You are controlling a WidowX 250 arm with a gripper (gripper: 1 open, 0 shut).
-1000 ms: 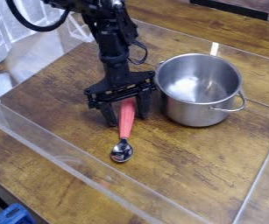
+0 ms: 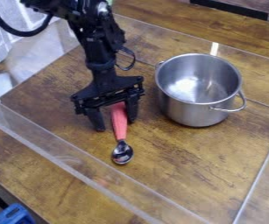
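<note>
The black gripper (image 2: 109, 114) is low over the table, at the red handle of a spoon (image 2: 120, 127), whose metal bowl lies toward the front. Its fingers straddle the top of the handle; whether they are closed on it is unclear. A steel pot (image 2: 197, 105) with side handles stands just right of the gripper.
The wooden table (image 2: 54, 136) is clear to the left and front right. Clear panels edge the workspace at left and front. A blue object (image 2: 15, 216) sits at the bottom left corner.
The gripper and arm have shifted slightly to the left, and the top of the red handle has moved a little with them. The pot looks unmoved.
</note>
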